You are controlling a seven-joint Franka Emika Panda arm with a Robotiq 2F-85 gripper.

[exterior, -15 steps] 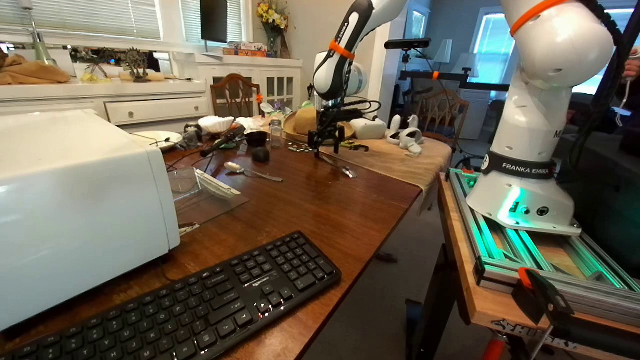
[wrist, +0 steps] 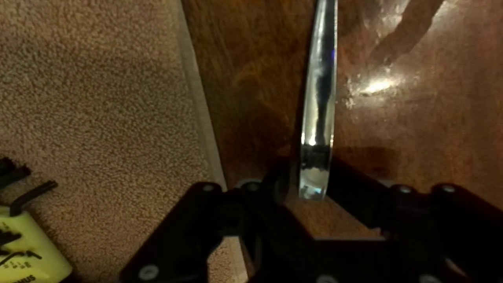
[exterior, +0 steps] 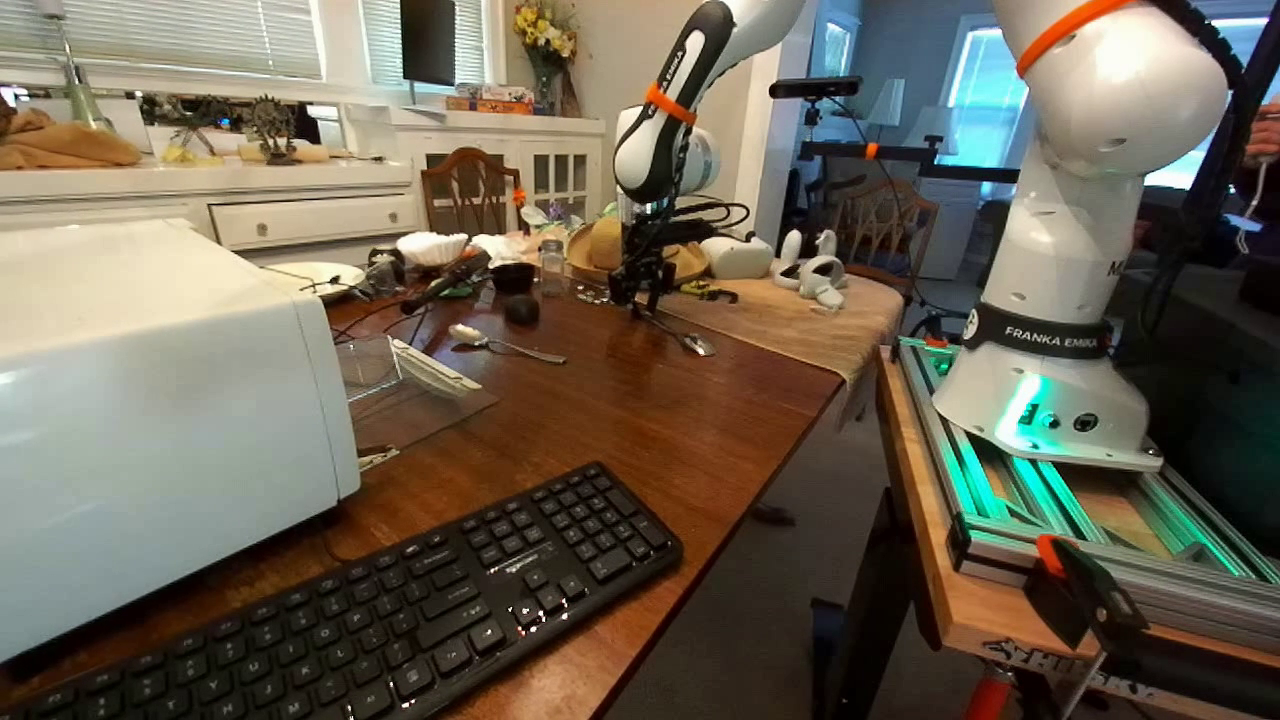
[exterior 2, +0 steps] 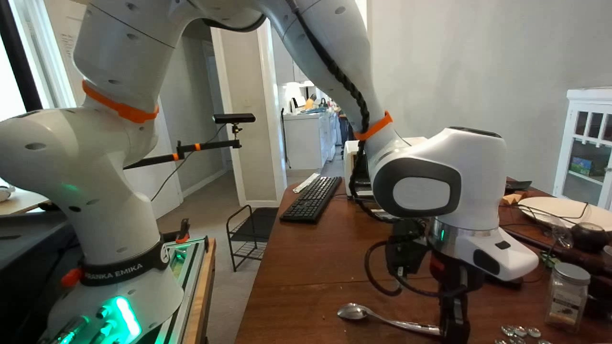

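Note:
A silver spoon (exterior 2: 354,311) lies on the dark wooden table (exterior: 624,408), near the edge of a tan cloth. Its bowl shows in both exterior views, pointing away from my gripper (exterior: 642,307). Down at the table, the gripper straddles the tip of the spoon's handle (wrist: 320,101). The fingers are partly apart, one on each side of the metal. In the wrist view a small gap shows on the handle's left; whether the right finger touches it is hard to tell.
The tan cloth (wrist: 103,103) carries a yellow-green item (wrist: 33,250). A glass jar (exterior 2: 566,295) and several small shiny pieces (exterior 2: 519,332) stand close by. Another spoon (exterior: 522,350) lies farther left. The keyboard (exterior: 480,582) is at the front, with bare table between.
My gripper has moved slightly left and down in exterior view 1, onto the handle end. The fingers look closer together than before. The spoon's bowl stays in place.

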